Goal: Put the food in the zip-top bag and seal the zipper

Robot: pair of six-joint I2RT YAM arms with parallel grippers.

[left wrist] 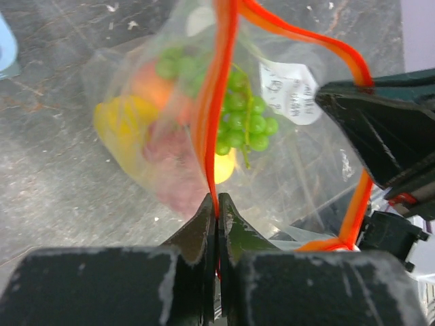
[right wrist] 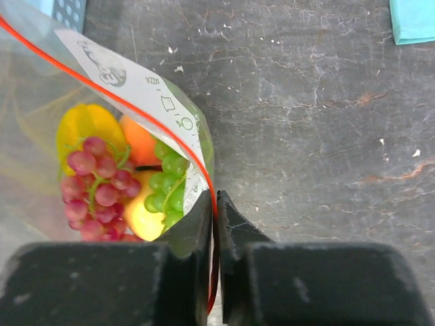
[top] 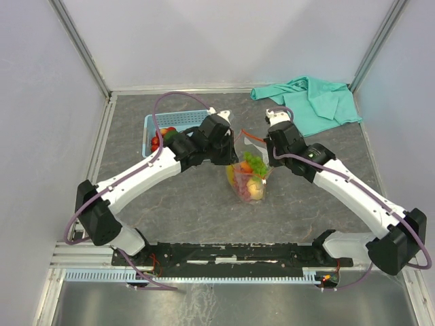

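Observation:
The clear zip top bag [top: 239,190] hangs between my two grippers, its orange-edged mouth spread apart at the top. Inside it lie green grapes [left wrist: 239,115], red grapes [right wrist: 98,180], an orange fruit [right wrist: 139,144] and yellow pieces [right wrist: 92,129]. My left gripper is shut on one side of the orange rim. At the opposite side, my right gripper has its fingers close together around the rim, pinching the bag's edge. A white printed label [left wrist: 289,88] shows on the bag wall.
Behind my left arm stands a light blue basket [top: 147,132] with red and green produce, partly covered by the arm. A teal cloth [top: 312,105] lies at the back right. The dark table in front of the bag is clear.

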